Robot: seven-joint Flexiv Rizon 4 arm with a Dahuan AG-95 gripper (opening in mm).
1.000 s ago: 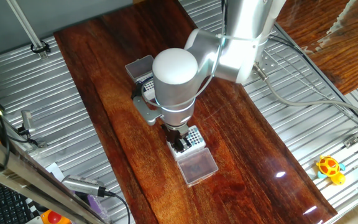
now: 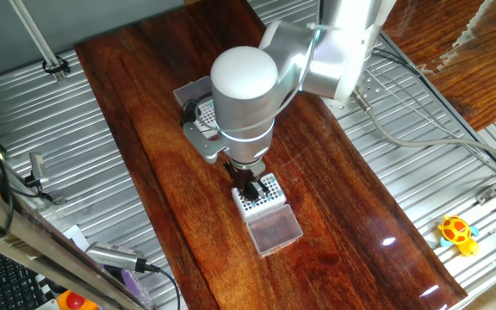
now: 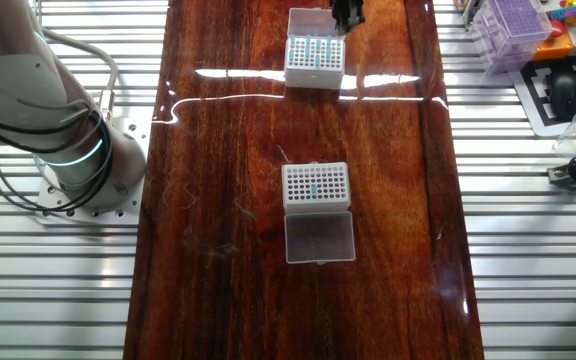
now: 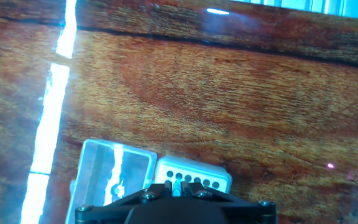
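My gripper [image 2: 253, 187] hangs over a white tip box [image 2: 269, 205], its dark fingers close above the holes. In exterior view 2 this box [image 3: 314, 78] holds several rows of blue-green tips [image 3: 313, 48], and the gripper [image 3: 348, 14] is partly cut off at the top edge. The wrist view has the gripper low in the frame, fingertips near each other, with a cyan tip [image 4: 176, 186] showing between them. Whether they grip it or it stands in the box behind is unclear. A second white box [image 3: 316, 196] has a blue-green tip [image 3: 314, 188] in one hole.
Both boxes have clear lids folded open, the nearer one [image 2: 275, 231] lying beside its box and the other [image 3: 319, 238] likewise. The dark wooden board [image 2: 343, 224] is otherwise bare. Metal slats [image 2: 67, 129] run along its sides. A toy turtle [image 2: 456, 231] sits off to the right.
Over the last second the arm's wrist and head have risen and shifted slightly in exterior view 1. The fingers moved a little up and right over the box. The boxes have stayed put.
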